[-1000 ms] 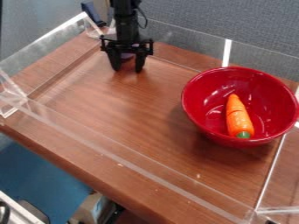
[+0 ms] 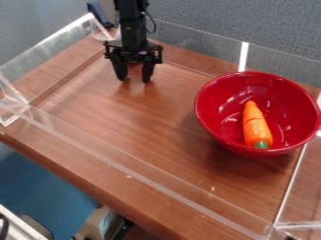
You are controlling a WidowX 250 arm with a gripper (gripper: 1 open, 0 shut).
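Observation:
My black gripper [image 2: 133, 66] is upright at the back left of the wooden table, its fingertips low over the surface; it is open, with nothing between its fingers. A red bowl [image 2: 294, 109] sits at the right, with an orange toy carrot [image 2: 254, 122] lying inside it, its green end toward the front. The gripper is well apart from the bowl.
Clear low walls edge the wooden table [image 2: 126, 141]. The middle and front of the surface are bare. A grey padded wall stands behind.
The gripper has shifted very slightly at the back left. The bowl and carrot have not moved.

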